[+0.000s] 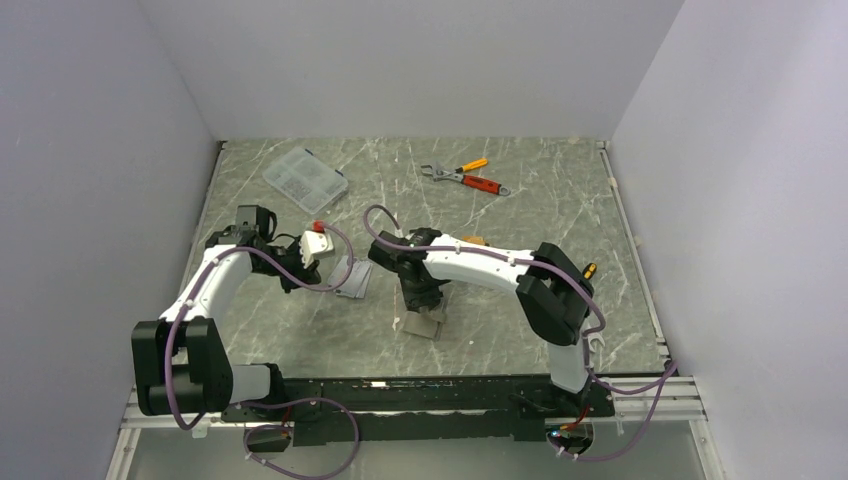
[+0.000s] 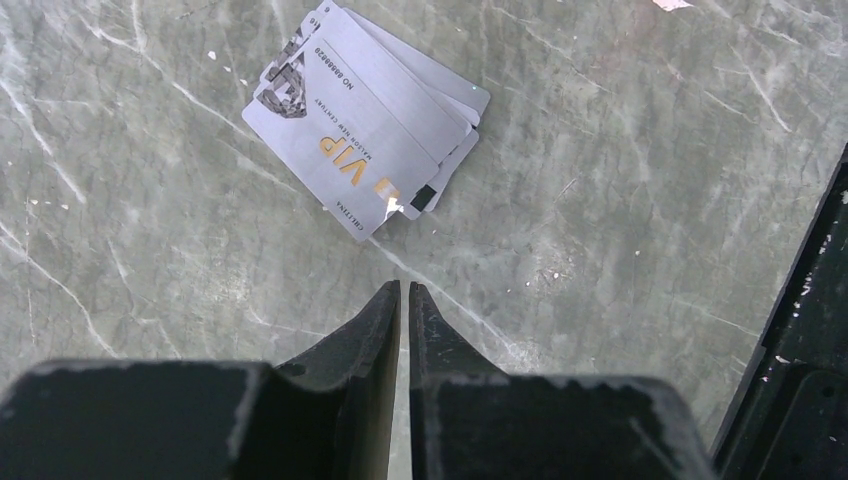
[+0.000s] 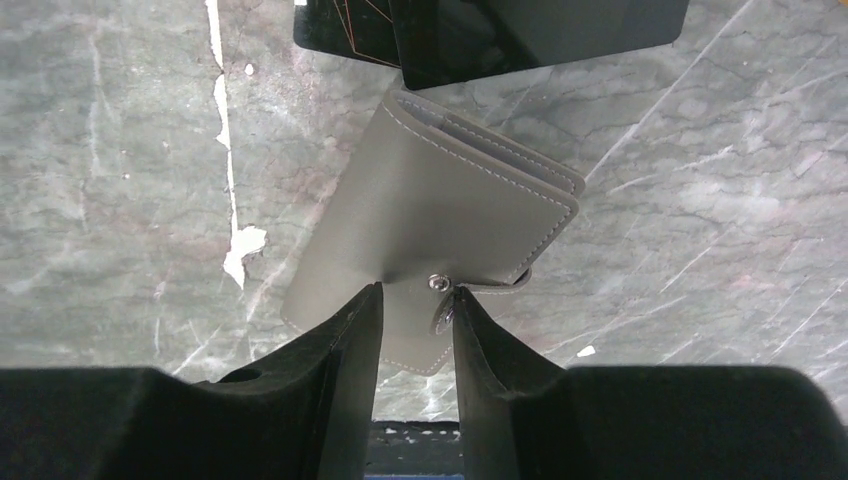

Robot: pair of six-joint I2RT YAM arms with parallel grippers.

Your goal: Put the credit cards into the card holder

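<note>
White cards (image 2: 350, 130), the top one marked VIP, lie fanned in a stack on the table. My left gripper is just short of them, its fingers parted by a narrow slit with only table showing through. A closed grey-brown card holder (image 3: 440, 200) lies flat in the right wrist view, with a metal snap (image 3: 438, 283) and a strap. My right gripper is over its lower part, fingers apart; the right fingertip overlaps the strap, but contact cannot be told. Black cards (image 3: 540, 35) lie just beyond the holder's upper edge.
A clear divided box (image 1: 305, 178) stands at the back left. Pliers (image 1: 480, 184) with red grips lie at the back middle, and a small yellow-black tool (image 1: 590, 270) at the right. Front left of the table is bare.
</note>
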